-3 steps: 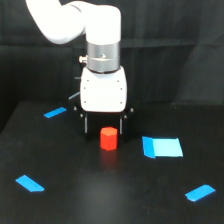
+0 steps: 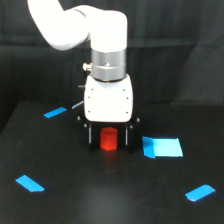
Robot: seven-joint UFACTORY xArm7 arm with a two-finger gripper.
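A small red block (image 2: 108, 138) rests on the black table near the middle of the camera view. My gripper (image 2: 108, 143) is low over it, the whole block in view below its white hand (image 2: 108, 100). Dark, thin fingers stand apart to either side of the block in the picture, with a gap visible on both sides, so the gripper looks open. Whether a fingertip touches the table is hard to tell.
Blue tape strips mark the table at the back left (image 2: 55, 112), front left (image 2: 30, 184) and front right (image 2: 200, 192). A light blue patch (image 2: 168, 147) lies right of the block. The table in front is clear.
The arm has come down and slightly to the right, bringing the hand from above the red block to around it. The block appears to be in the same place.
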